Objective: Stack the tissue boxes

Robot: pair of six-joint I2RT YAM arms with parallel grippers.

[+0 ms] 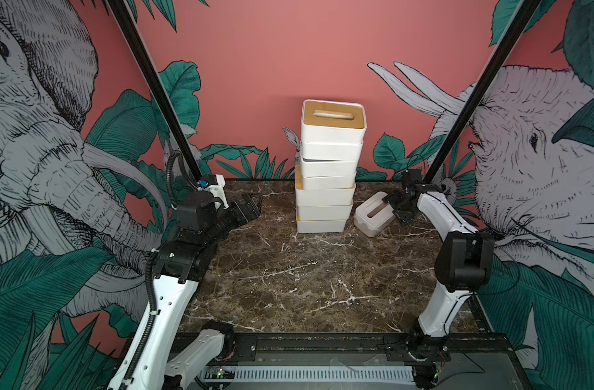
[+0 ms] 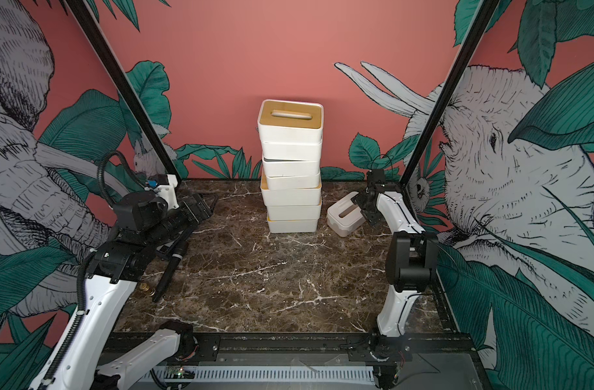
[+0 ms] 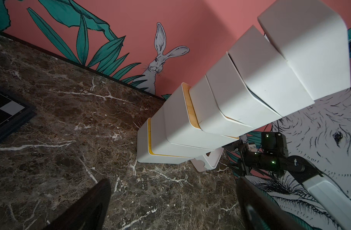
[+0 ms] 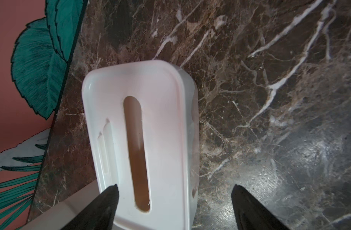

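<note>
A tall tower of several white tissue boxes point(image 1: 324, 195) stands at the back of the table, its upper boxes somewhat offset from those below. Its top box point(image 2: 290, 130) has a tan lid with a slot. To the right of the tower, apart from it, a pale slotted tissue box point(image 4: 163, 115) sits turned at an angle on the table. My right gripper is open over this box's right end, its fingers spread apart; contact cannot be made out. My left gripper point(image 1: 254, 205) is open and empty, left of the tower and clear of it.
The dark marble table point(image 1: 277, 279) is bare in front of the tower. The back wall point(image 2: 212, 78) is close behind the boxes. A checkered board point(image 3: 6, 109) shows at the left edge in the left wrist view.
</note>
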